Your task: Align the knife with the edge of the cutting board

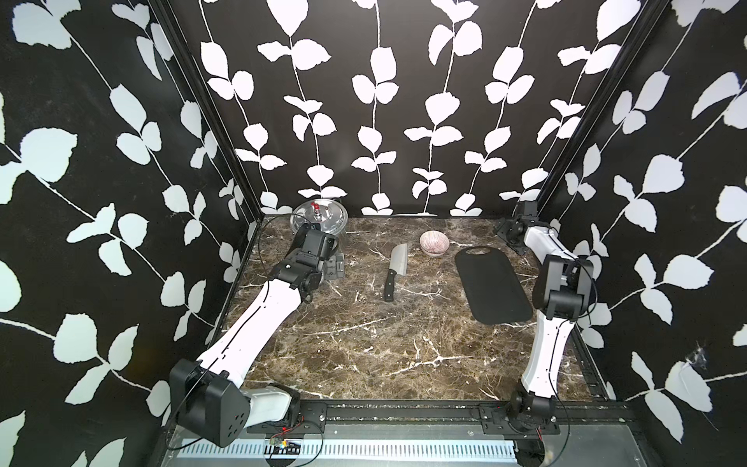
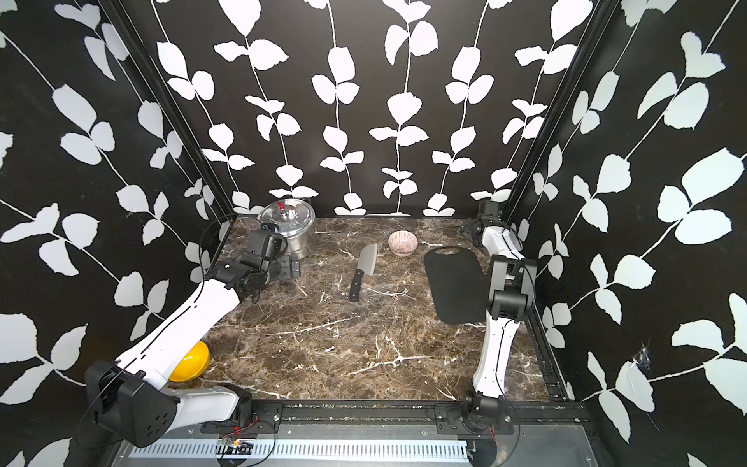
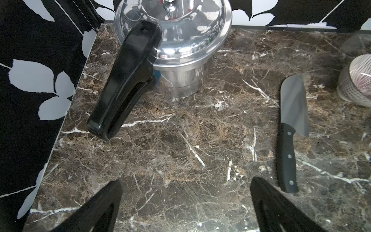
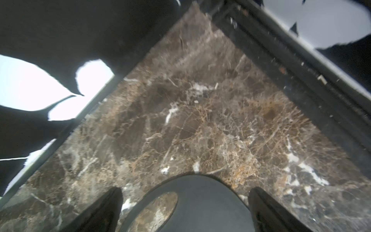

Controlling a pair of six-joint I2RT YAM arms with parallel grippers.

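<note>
The knife [image 1: 395,272] lies flat on the marble table left of the bowl, blade toward the back wall and black handle toward the front. To its right is the black cutting board [image 1: 494,288], with a stretch of table between the two. In the left wrist view my left gripper is open and empty, with the knife [image 3: 291,135] off to its right. At the board's handle end, my right gripper has its fingers spread apart, the board [image 4: 197,205] visible between and below them. Nothing seems gripped there.
A steel pressure cooker [image 3: 177,42] with a black handle [image 3: 123,81] stands at the back left. A small striped bowl [image 2: 403,243] sits between knife and board. A yellow bowl [image 2: 190,362] is at the front left. The table's front middle is free.
</note>
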